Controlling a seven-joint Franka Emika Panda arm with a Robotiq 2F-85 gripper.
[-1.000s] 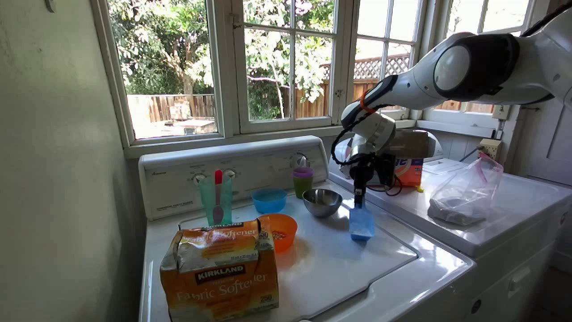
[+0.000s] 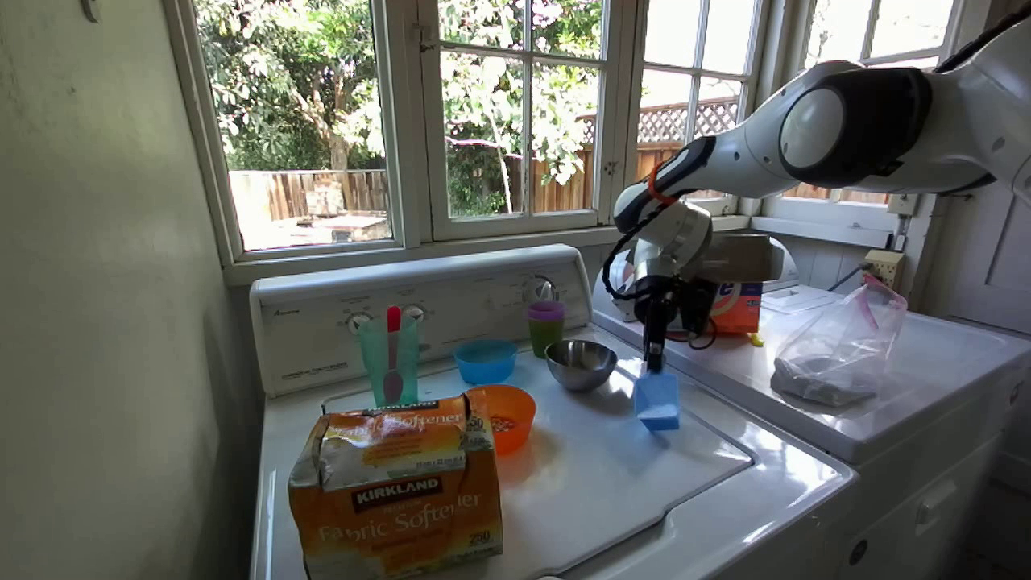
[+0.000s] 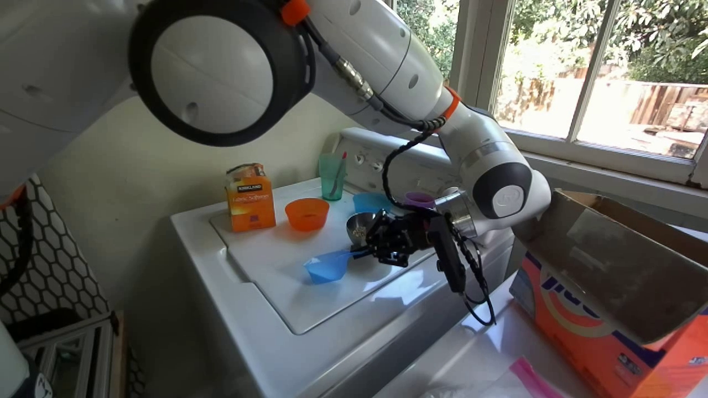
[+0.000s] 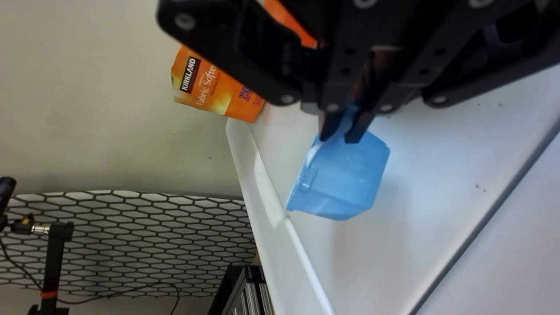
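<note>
A translucent blue scoop [image 2: 658,401] hangs from my gripper [image 2: 654,366], which is shut on its handle. In the wrist view the handle runs up between the gripper fingers, and the scoop's cup [image 4: 346,178] hangs below them over the white machine lid. Its opening is tilted to one side in the second exterior view, where the scoop [image 3: 328,266] is in front of the metal bowl [image 3: 360,229]. White residue shows along one edge of the cup. Whether the scoop touches the lid, I cannot tell.
On the lid [image 2: 599,483] stand an orange bowl [image 2: 510,416] with small bits inside, a blue bowl [image 2: 486,361], stacked cups [image 2: 546,329], a green cup [image 2: 372,358] with a spoon, and a fabric softener box [image 2: 396,503]. A detergent box [image 3: 564,312] and plastic bag [image 2: 841,348] occupy the neighbouring machine.
In exterior view 1 the gripper and scoop have shifted slightly to the right, and the scoop has turned a little. The bowls, cups and boxes are where they were.
</note>
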